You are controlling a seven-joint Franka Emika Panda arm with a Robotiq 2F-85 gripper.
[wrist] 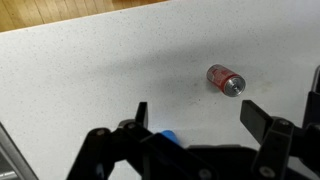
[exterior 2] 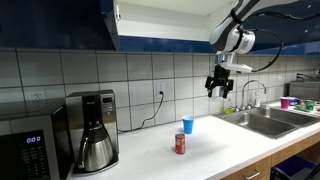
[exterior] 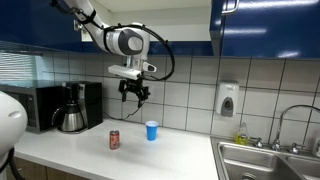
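Note:
High over the white counter [exterior: 170, 155] hangs my gripper, its two black fingers wide apart and nothing between them. A red and silver can [wrist: 226, 80] stands on the counter below, ahead of the right finger in the wrist view. Behind the can in exterior view 1 is a blue cup [exterior: 151, 130], near the tiled wall. The wrist view shows only part of the blue cup [wrist: 170, 135], between the fingers' bases at the lower edge; the gripper body hides the rest.
A coffee maker with a steel carafe [exterior 2: 96, 148] and a black microwave [exterior 2: 27, 150] stand at one end of the counter. At the other end is a steel sink [exterior: 255, 163] with a faucet [exterior: 284, 122] and soap bottle [exterior: 242, 134]. Blue cabinets [exterior: 270, 35] hang above. Much of the counter is bare.

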